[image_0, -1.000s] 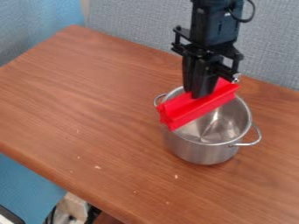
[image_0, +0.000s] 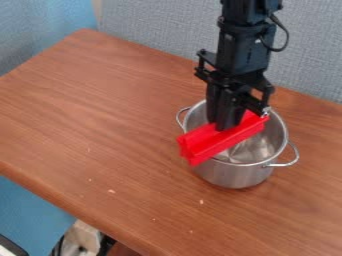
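Note:
My black gripper (image_0: 230, 115) reaches down from the top right, shut on a red bar-shaped object (image_0: 201, 146). The red bar is held at a slant across the mouth of a steel pot (image_0: 241, 172) with two wire handles, its front left end lying over the pot's near-left rim. Part of the pot's inside is hidden behind the bar and the gripper.
The wooden table (image_0: 94, 120) is bare to the left and front of the pot. Its left edge drops to a blue floor (image_0: 27, 215), and grey textured walls (image_0: 147, 30) stand behind it.
My gripper has moved down and slightly left, carrying the red bar lower over the pot. The pot appears to stay in place.

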